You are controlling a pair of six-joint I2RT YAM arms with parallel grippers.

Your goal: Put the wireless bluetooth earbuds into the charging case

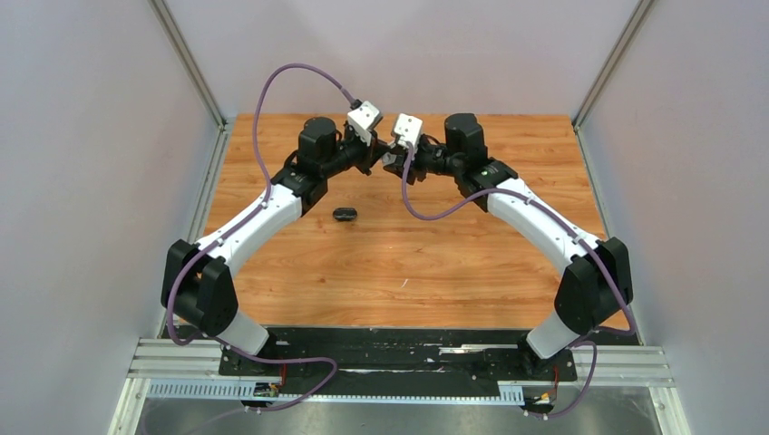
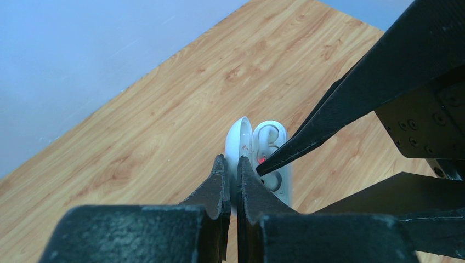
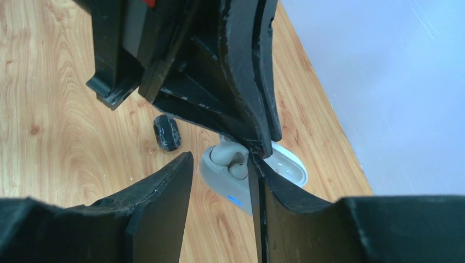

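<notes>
The white charging case [image 2: 285, 189] stands with its lid [image 2: 239, 136] open in the left wrist view. My left gripper is shut on that thin lid, holding the case above the table. A white earbud [image 2: 268, 135] sits in the upper slot; whether the lower slot holds one is hard to tell. My right gripper is open, the case [image 3: 215, 176] showing between and beyond its fingers. One right fingertip [image 2: 268, 164] reaches over the middle of the case, at or very near the earbud. Left-gripper parts hide some of the case in the right wrist view.
A small black object [image 1: 345, 214] lies on the wooden table [image 1: 408, 281], left of centre. Both hands are close together over the back of the table. The front and right of the tabletop are clear.
</notes>
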